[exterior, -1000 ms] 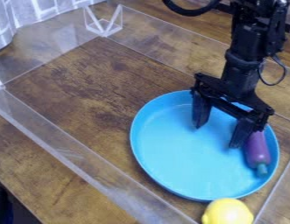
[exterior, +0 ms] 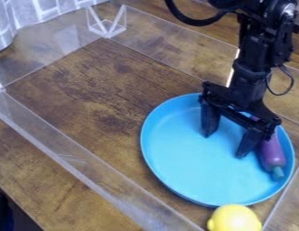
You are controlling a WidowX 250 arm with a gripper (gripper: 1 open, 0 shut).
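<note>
My black gripper [exterior: 228, 133] is low over a round blue plate [exterior: 188, 162], open, with its fingers spread and reaching down to the plate's back part. A purple object with a pale tip, like a toy eggplant [exterior: 271, 158], lies at the plate's right side, just beside the right finger. A yellow object [exterior: 235, 219], partly cut off by the frame, lies in front of the plate.
Clear plastic walls edge the wooden table [exterior: 85, 81] on several sides. A small white frame-like piece [exterior: 106, 23] stands at the back. The left middle of the table is clear.
The gripper has shifted slightly to the right, and the plate and purple object have moved slightly right along with it.
</note>
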